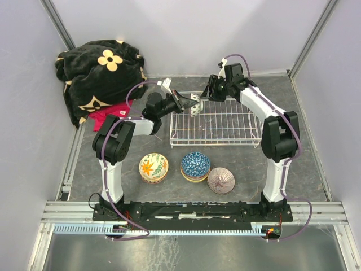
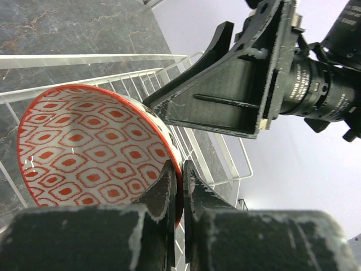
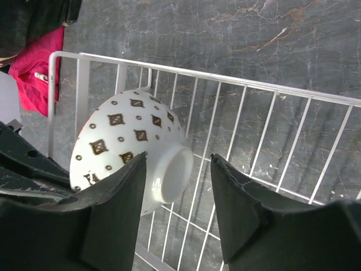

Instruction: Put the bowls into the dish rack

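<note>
My left gripper is shut on the rim of a bowl [image 2: 84,147], red-patterned inside, tipped on its side at the left end of the white wire dish rack [image 1: 217,139]. Dark diamonds and dots mark the bowl's white outside [image 3: 121,132]; its foot faces right. Parted fingers leave my right gripper open, with the bowl's foot showing between them from this angle; contact cannot be told. On the counter in front stand a floral bowl [image 1: 153,167], a blue patterned bowl [image 1: 196,164] on others, and a mauve ribbed bowl [image 1: 221,180].
A black flowered cushion [image 1: 101,73] and red cloth [image 1: 110,113] lie at the back left. The rack's middle and right hold no bowls. A wall [image 1: 192,34] rises close behind the rack.
</note>
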